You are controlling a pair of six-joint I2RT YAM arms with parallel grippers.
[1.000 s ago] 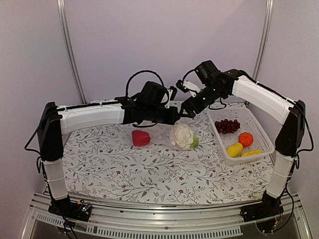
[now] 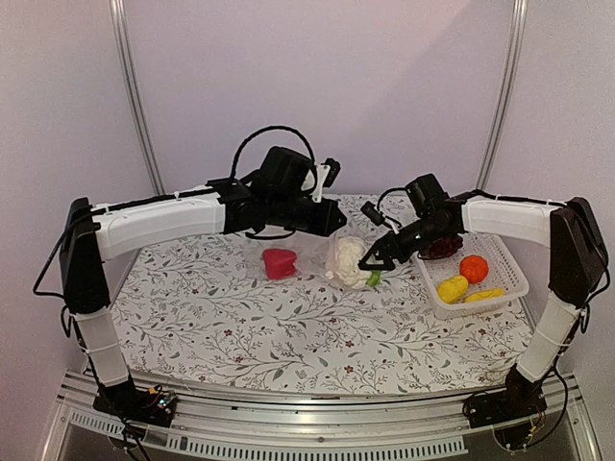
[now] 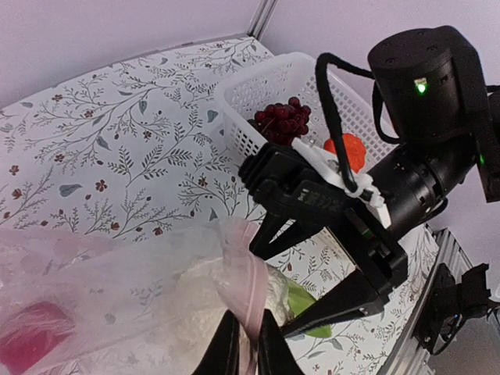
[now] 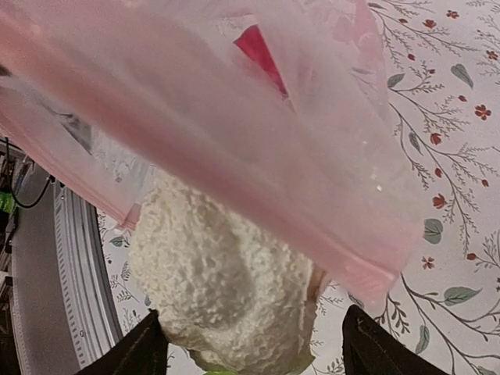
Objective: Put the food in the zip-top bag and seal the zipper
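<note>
The white cauliflower [image 2: 348,263] with a green end lies at the mouth of the clear zip bag [image 3: 101,281], partly under the film; its green end sticks out to the right. Deeper in the bag sits a red food piece [image 2: 280,263]. My left gripper is shut on the bag's pink rim, holding it up. From the right, my right gripper stands open, with its fingers [image 4: 373,344] on either side of the cauliflower's outer end. The pink rim crosses over the cauliflower in the right wrist view.
A white basket [image 2: 519,283] at the right holds dark grapes [image 2: 442,247], an orange-red vegetable [image 2: 474,268] and yellow pieces [image 2: 452,289]. The patterned table is clear at the front and left. Both arms meet closely above the bag's mouth.
My right gripper went from beside the left gripper down to the cauliflower's outer end. The left arm shifted slightly; the cauliflower stays about where it was.
</note>
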